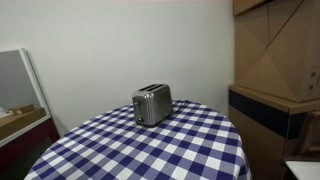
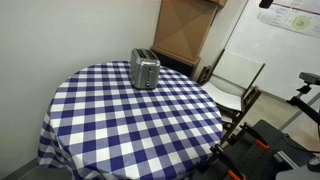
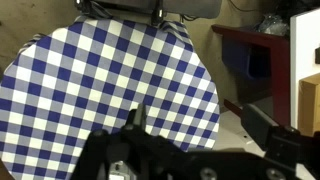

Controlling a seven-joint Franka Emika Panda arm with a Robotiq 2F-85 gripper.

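A silver two-slot toaster (image 1: 152,105) stands upright on a round table with a blue-and-white checked cloth (image 1: 110,155). Seen from the other side, the toaster (image 2: 145,69) is near the table's far edge, its slots facing up. My gripper is open in the wrist view, fingers wide apart, with the checked cloth (image 3: 95,85) and floor below it. Only the toaster's edge shows at the bottom of the wrist view, so the gripper is not around it.
Most of the tabletop (image 2: 120,125) is bare. Cardboard boxes (image 2: 185,28) stand behind the table, and a white chair (image 2: 232,82) is to its right. Dark equipment (image 2: 240,160) fills the lower right corner of the second exterior view.
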